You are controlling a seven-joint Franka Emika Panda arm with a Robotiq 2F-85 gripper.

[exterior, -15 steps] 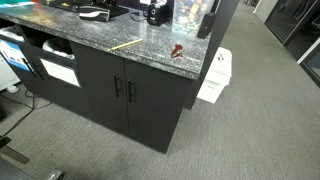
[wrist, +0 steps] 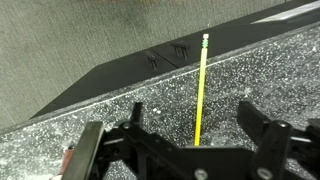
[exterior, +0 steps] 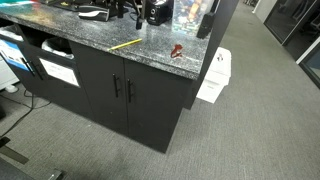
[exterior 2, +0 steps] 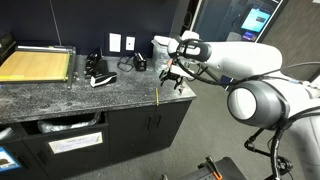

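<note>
A yellow pencil (wrist: 200,100) lies on the speckled dark countertop (exterior: 95,32), its eraser end reaching the front edge in the wrist view. The same pencil (exterior: 126,44) shows near the counter's front in exterior view 1. My gripper is open above the counter, its fingers spread to either side of the pencil in the wrist view, apparently without touching it. In exterior view 2 the gripper (exterior 2: 178,74) hangs over the counter's right part, and the pencil (exterior 2: 157,96) shows below and to its left. A small reddish-brown object (exterior: 176,50) lies near the right corner.
A clear container (exterior: 188,15) with colourful contents stands at the back right. Black devices (exterior 2: 102,74) sit along the back, and a wooden-framed board (exterior 2: 38,65) is at the left. Dark cabinets (exterior: 125,105) drop from the counter's front edge to the carpet.
In exterior view 1, my dark gripper has come lower into view at the top, behind the pencil. The pencil and the reddish object have not visibly moved.
</note>
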